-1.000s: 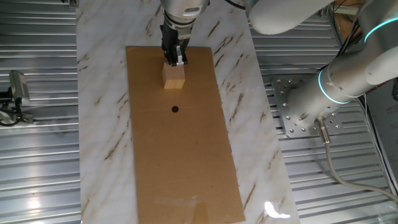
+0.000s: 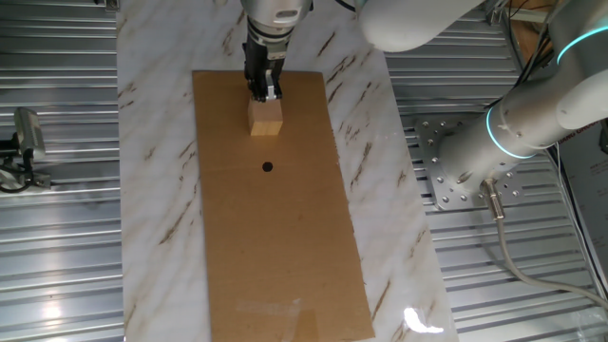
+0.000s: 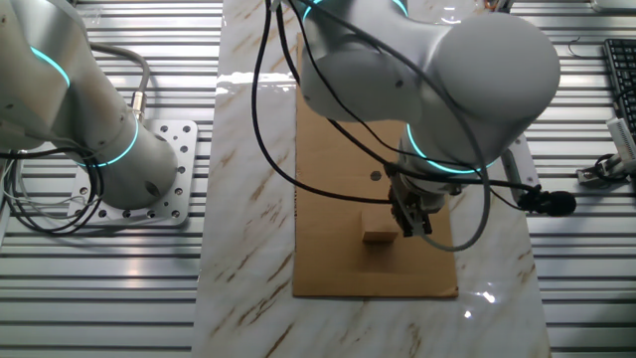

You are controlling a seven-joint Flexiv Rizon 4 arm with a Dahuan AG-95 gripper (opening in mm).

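Observation:
A pale wooden block [image 2: 265, 117] stands on the cardboard sheet [image 2: 275, 228], close to its far end in exterior view 1. My gripper [image 2: 265, 96] points down at the block's far edge and overlaps it in that view. From the other side, in exterior view 2, the gripper [image 3: 415, 221] appears just right of the block [image 3: 379, 227]. Whether it touches the block is unclear. The fingers are dark and small here, so their opening does not show. A black dot [image 2: 267, 167] marks the cardboard a little nearer than the block.
The cardboard lies on a marbled white tabletop [image 2: 157, 209], flanked by ribbed metal panels [image 2: 57, 247]. Most of the cardboard is bare. Loose black cables [image 3: 260, 129] hang from the arm over the table. The robot base [image 2: 475, 161] is mounted at the right.
My gripper has shifted slightly left in exterior view 1 over the last second. The block has stayed in place.

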